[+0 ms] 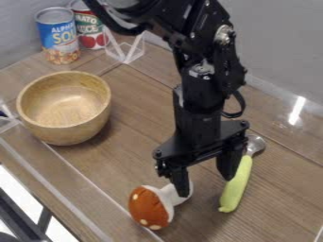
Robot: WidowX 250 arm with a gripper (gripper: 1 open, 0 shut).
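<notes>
My black gripper (202, 165) is open, its fingers pointing down just above and behind a toy mushroom (150, 208) with an orange spotted cap and white stem, which lies on its side on the wooden table. To the right of the gripper lies a metal-headed utensil with a pale green handle.
A wooden bowl (64, 128) sits at the left. Two cans, one blue (59, 38) and one red (91, 26), stand at the back left corner beside a clear plastic item. A grey wall bounds the back right.
</notes>
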